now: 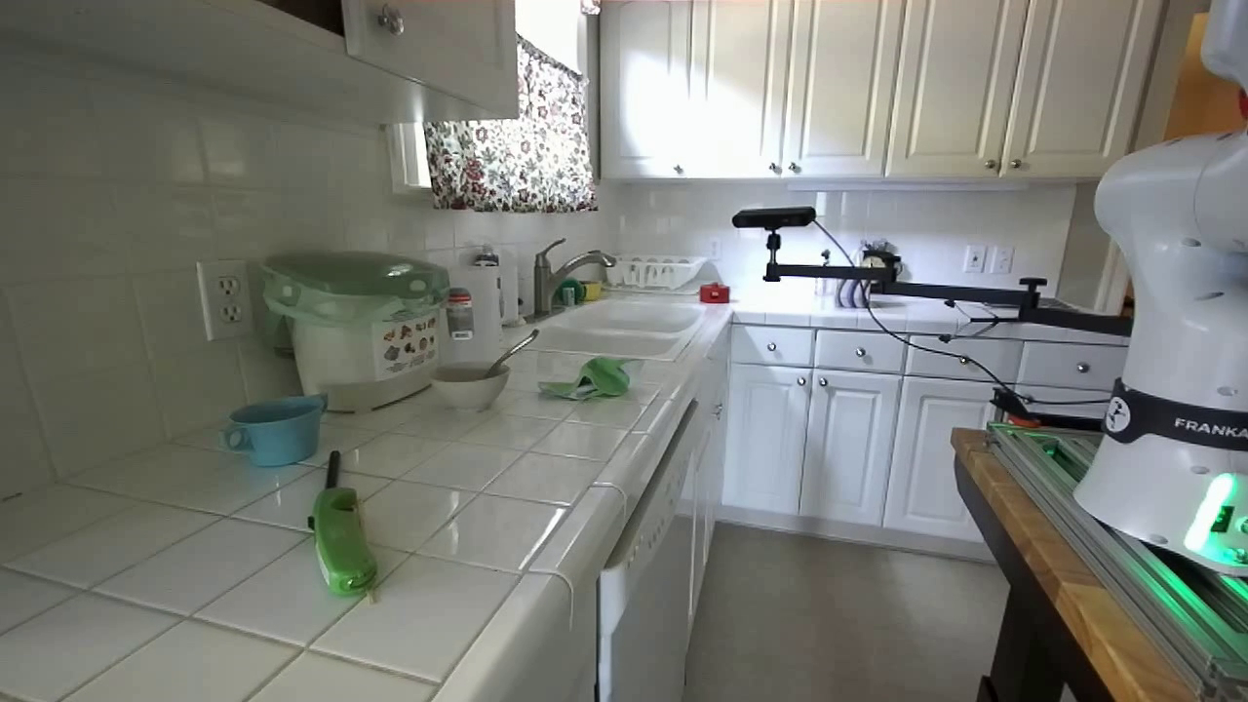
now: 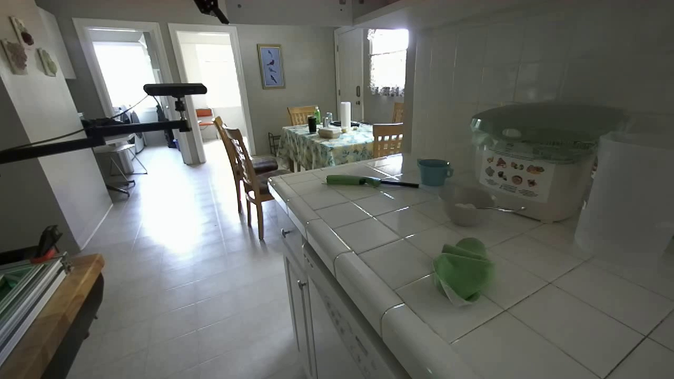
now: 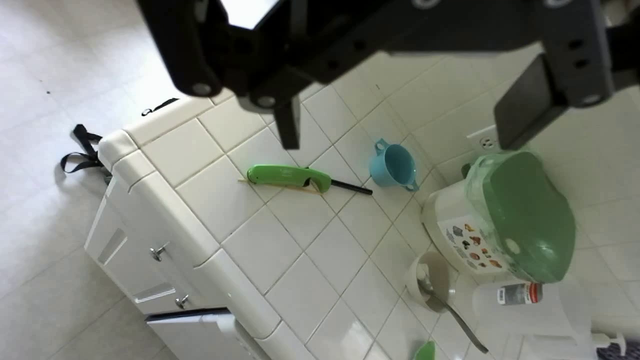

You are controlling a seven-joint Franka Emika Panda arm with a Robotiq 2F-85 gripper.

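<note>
Held high above the counter, my gripper is open in the wrist view, its two dark fingers wide apart and nothing between them. Below it a green lighter (image 3: 288,175) with a black tip lies on the white tiles, a thin yellowish stick alongside. Past the lighter's tip stands a light blue cup (image 3: 396,165) with handles. A pale bowl (image 1: 470,386) holds a spoon (image 1: 512,351) leaning on its rim. Nearer the sink, a crumpled green cloth (image 2: 465,270) rests on the counter.
Against the tiled wall stands a bulky white container with a green lid (image 1: 357,287). Beside it is a translucent white container (image 2: 628,196). The sink (image 1: 626,318) lies beyond the cloth. Bare tiles stretch along the counter's front edge (image 2: 354,271).
</note>
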